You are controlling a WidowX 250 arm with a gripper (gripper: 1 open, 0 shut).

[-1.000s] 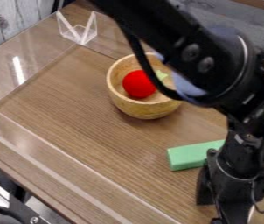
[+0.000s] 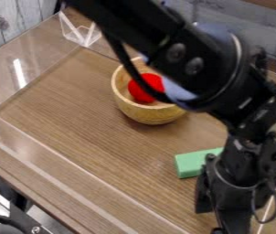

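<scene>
My gripper (image 2: 232, 206) is low at the right front of the table, dark and in shadow, just right of and in front of a green block (image 2: 192, 164). I cannot tell whether its fingers are open or shut or what is between them. A wooden bowl (image 2: 143, 108) with a red round object (image 2: 141, 90) in it stands at the upper middle, partly hidden by my arm.
The wooden table (image 2: 68, 142) is clear on the left and middle. A clear plastic piece (image 2: 82, 32) is at the back left, near the wall. The table's front edge runs along the lower left.
My arm has shifted left in the view, covering more of the bowl and red object. The gripper end has moved slightly; the green block looks unmoved.
</scene>
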